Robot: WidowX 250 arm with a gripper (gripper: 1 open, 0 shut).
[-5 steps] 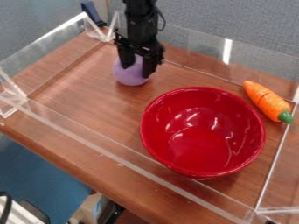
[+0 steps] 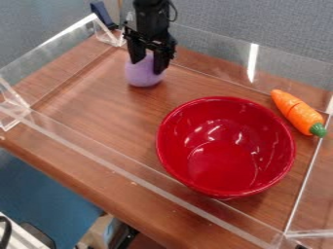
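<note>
A black gripper reaches down from the top at the back left of the wooden surface, over a purple round object that looks like an eggplant or ball. Its fingers overlap the object's upper part; whether they grip it I cannot tell. A large red bowl sits at the front right, empty. An orange toy carrot lies to the right of the bowl, near the clear wall.
Clear plastic walls border the wooden surface on several sides. The left and middle of the surface are otherwise free. A blue floor shows at the lower left.
The gripper and the purple object have shifted slightly to the left over the last second. The bowl and carrot are unmoved.
</note>
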